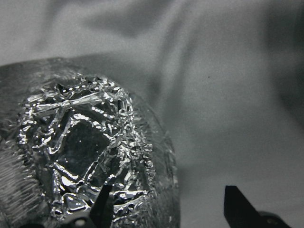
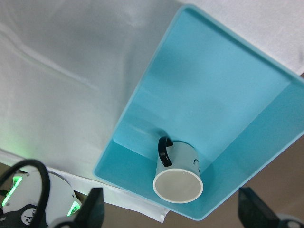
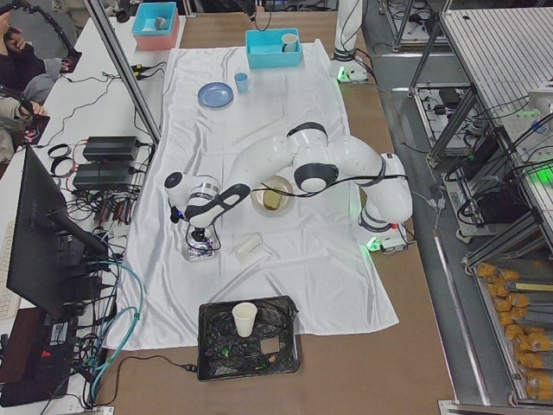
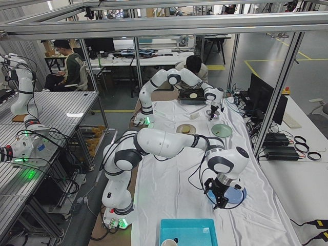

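A crumpled silver foil item in a clear round-cornered container (image 1: 85,142) lies under my left gripper, seen close up in the left wrist view; its fingers are apart, one over the container, one over cloth. In the camera left view this gripper (image 3: 197,232) is low at the cloth's left side. My right gripper is open above the blue bin (image 2: 209,80), which holds a white mug (image 2: 178,183) with a black handle, standing upright. In the camera right view this gripper (image 4: 218,192) appears high, in front of the blue plate (image 4: 236,195).
A plate with a yellow item (image 3: 271,199), a white block (image 3: 250,246), a blue cup (image 3: 241,83) and a green plate (image 4: 221,130) stand on the cloth. A black tray (image 3: 212,354) with a white cup is at the near end. Monitor and cables border the left.
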